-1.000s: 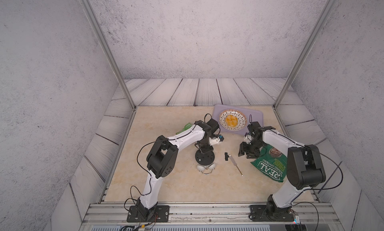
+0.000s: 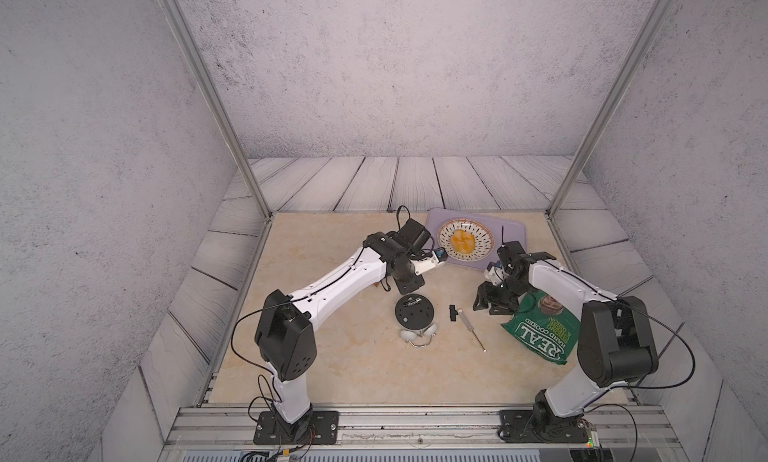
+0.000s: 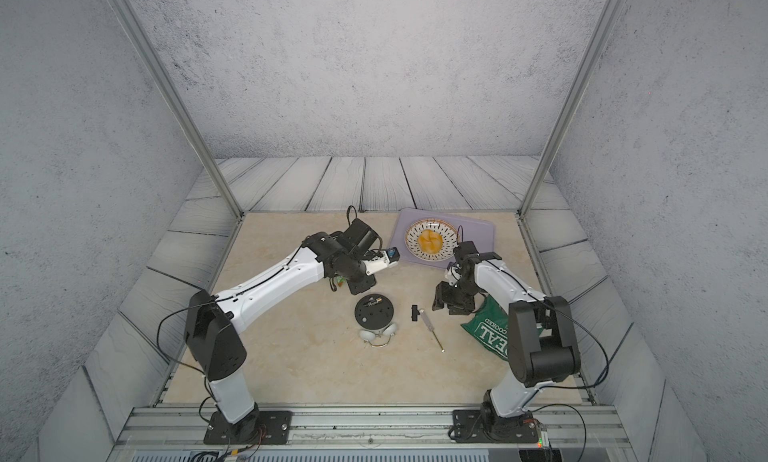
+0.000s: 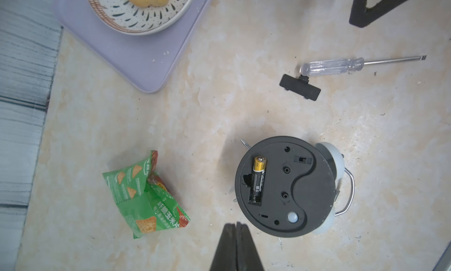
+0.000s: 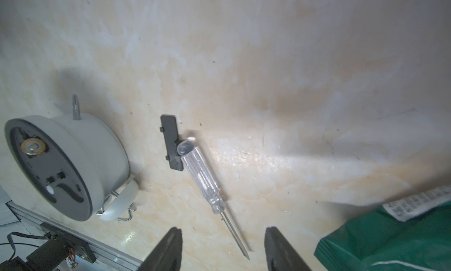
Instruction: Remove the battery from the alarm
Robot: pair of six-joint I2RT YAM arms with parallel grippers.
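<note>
The round alarm clock [image 4: 305, 186] lies on the table, back plate up, an AA battery [image 4: 257, 181] in its compartment; its cover [image 4: 293, 85] lies apart by the screwdriver. My left gripper hangs above and behind the clock, its fingertips close together; whether they are fully shut I cannot tell, and no object shows between them. Right of the screwdriver, my right gripper is open above the table, nothing held.
A clear-handled screwdriver [image 5: 202, 179] lies right of the clock. A purple tray [image 2: 512, 229] with a plate stands at the back. A small green snack bag [image 4: 145, 198] and a large green bag [image 2: 544, 334] flank the middle.
My left arm has risen and moved back and left, away from over the clock, uncovering it. The right gripper has shifted very slightly.
</note>
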